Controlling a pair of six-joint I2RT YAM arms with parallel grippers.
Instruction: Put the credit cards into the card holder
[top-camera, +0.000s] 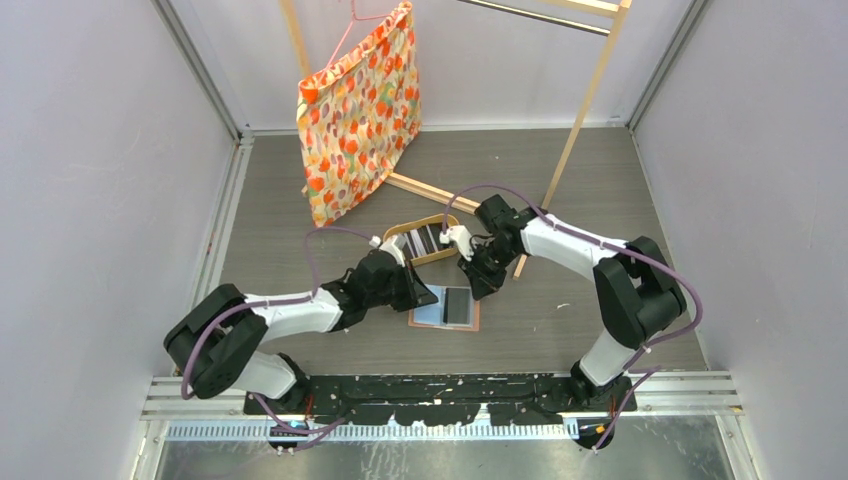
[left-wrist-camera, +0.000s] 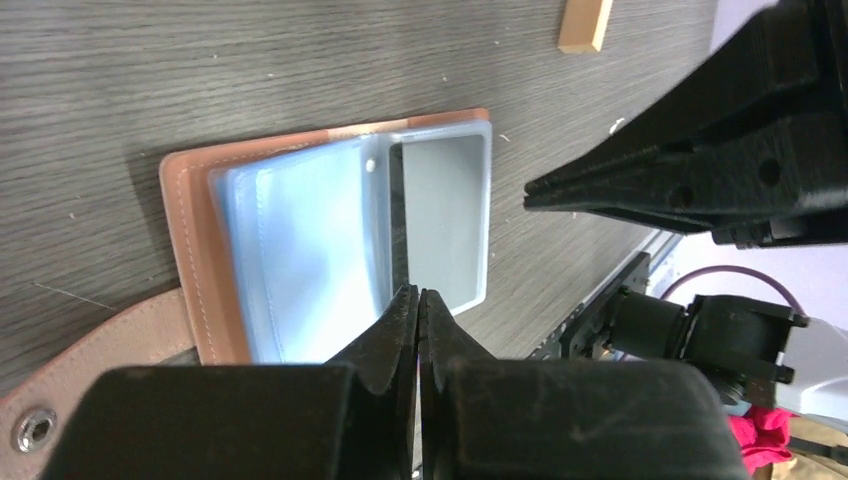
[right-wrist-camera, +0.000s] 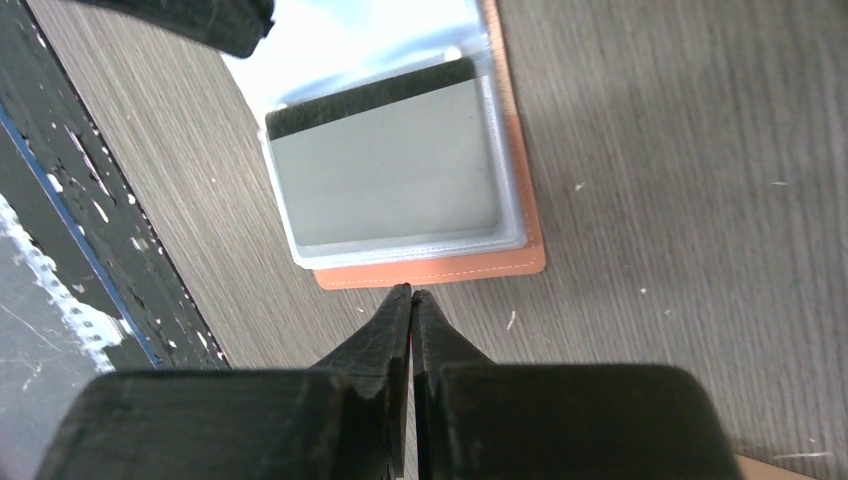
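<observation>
The open card holder (top-camera: 458, 306) lies on the table: tan backing (left-wrist-camera: 200, 250), blue-tinted clear sleeves (left-wrist-camera: 295, 250) and a grey panel (right-wrist-camera: 385, 165) with a dark strip. My left gripper is shut over its near side, with nothing visible between the fingers. My right gripper is shut beside the holder's outer edge, with no object discernible between its tips. Behind, a yellow tray (top-camera: 388, 238) holds several dark and light card-like strips (top-camera: 423, 238), too small to identify surely.
A patterned cloth (top-camera: 355, 130) hangs at the back left beside a wooden frame (top-camera: 575, 130), whose bars lie behind the tray. Bare table (top-camera: 280, 250) is free to either side. A dark rail (top-camera: 440, 385) runs along the front edge.
</observation>
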